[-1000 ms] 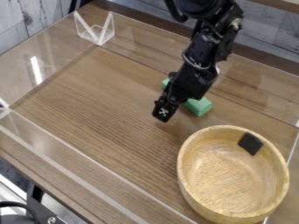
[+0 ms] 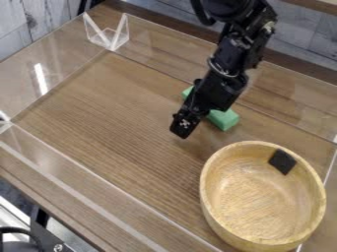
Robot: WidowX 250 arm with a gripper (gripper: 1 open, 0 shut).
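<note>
My black arm reaches down from the top centre of the camera view, and its gripper (image 2: 198, 116) hangs low over the wooden table with its fingers apart. Just behind the fingers lies a green object (image 2: 220, 118), partly hidden by the arm. Whether the fingers touch it or the table is unclear.
A large beige round container (image 2: 261, 202) with a black object (image 2: 281, 160) on its rim fills the lower right. A clear wire-like or plastic piece (image 2: 109, 31) stands at the back left. The table's left and centre (image 2: 93, 128) are bare.
The arm has shifted very slightly; otherwise the scene looks the same.
</note>
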